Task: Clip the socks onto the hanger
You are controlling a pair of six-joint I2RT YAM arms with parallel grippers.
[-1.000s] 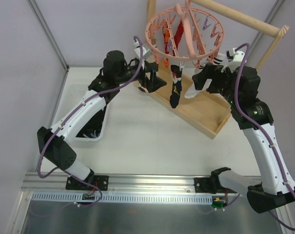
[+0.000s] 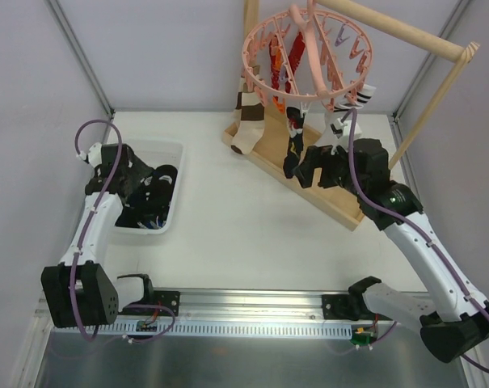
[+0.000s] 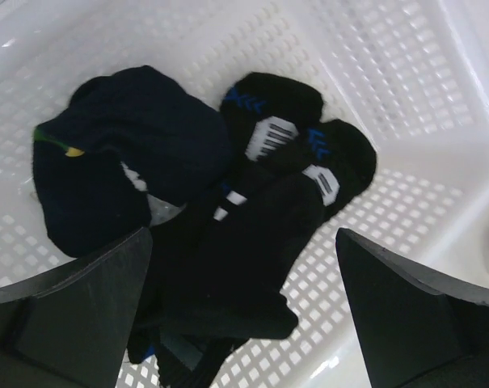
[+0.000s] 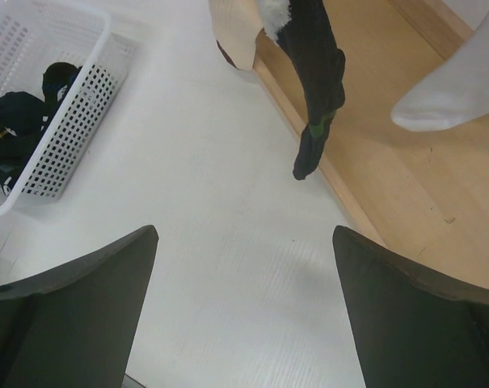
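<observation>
The pink clip hanger hangs from a wooden frame with socks clipped on: brown-and-cream socks, red ones, a dark sock and a white sock. My left gripper is open above the white basket, which holds dark socks, some with blue and white marks. My right gripper is open, facing down beside the hanging socks, nothing between its fingers.
A wooden tray lies beneath the hanger. The white table is clear between basket and tray. A metal rail runs along the front edge.
My left arm has swung left from the hanger to over the basket. My right gripper has moved down and left, away from the hanger.
</observation>
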